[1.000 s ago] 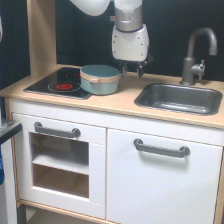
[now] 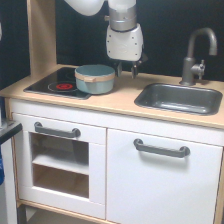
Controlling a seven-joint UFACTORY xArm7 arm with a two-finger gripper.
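A blue-grey pot [image 2: 96, 86] with a tan band round its top sits upright on the toy kitchen's counter. Its left part overlaps the right side of the black hob [image 2: 48, 84]. Just right of the pot, low over the counter, is my gripper [image 2: 127, 71], pointing down. Its two dark fingers stand apart, with nothing visible between them. The left finger is right by the pot's right side; whether they touch, I cannot tell.
A grey sink [image 2: 180, 98] with a tall tap [image 2: 195, 58] is set into the counter's right side. Bare wooden counter [image 2: 120, 101] lies between pot and sink. Below are an oven door [image 2: 58, 132] and a white cupboard door [image 2: 160, 180], both closed.
The pot has shifted a little to the left, further onto the hob. My gripper has moved left by about the same amount. Hob, sink and doors are unchanged.
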